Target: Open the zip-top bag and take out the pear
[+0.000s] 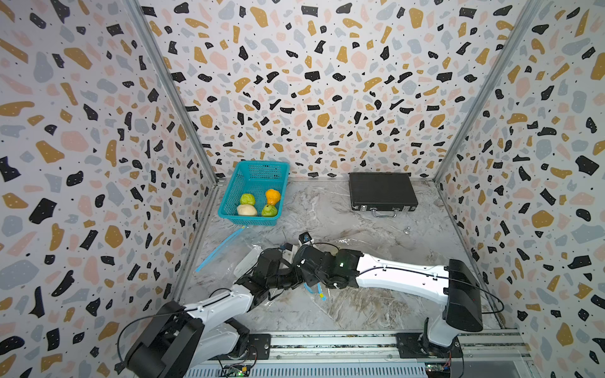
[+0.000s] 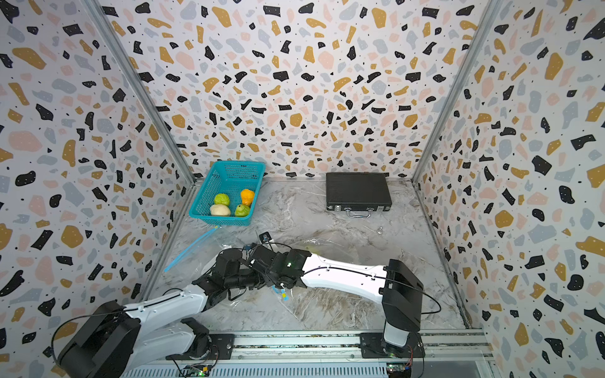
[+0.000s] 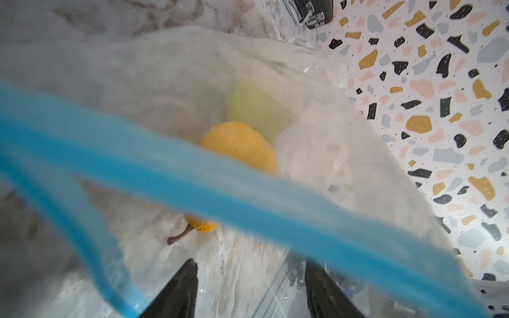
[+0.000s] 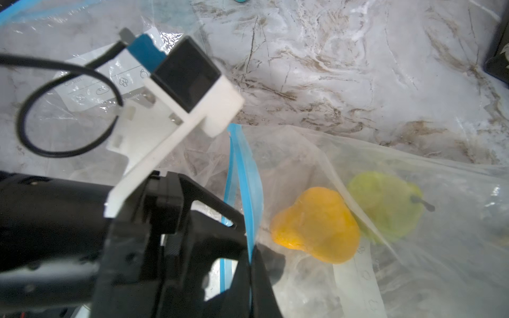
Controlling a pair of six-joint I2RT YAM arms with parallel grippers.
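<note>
The clear zip top bag (image 4: 297, 153) with a blue top strip holds a yellow-orange pear (image 4: 318, 226) and, farther in, a green pear (image 4: 384, 204). My right gripper is shut on one side of the blue strip, which runs between its fingers. At the bag's mouth is my left gripper, its fingers apart and nothing between them. In the left wrist view the strip crosses in front of the yellow-orange pear (image 3: 241, 143), which lies ahead of those fingers. From above, the arms hide most of the bag.
A teal basket (image 1: 252, 220) holding several fruits stands at the back left; a black case (image 1: 382, 191) is at the back right. Another clear bag with a blue strip (image 1: 218, 249) lies flat at the left. Table between basket and case is bare.
</note>
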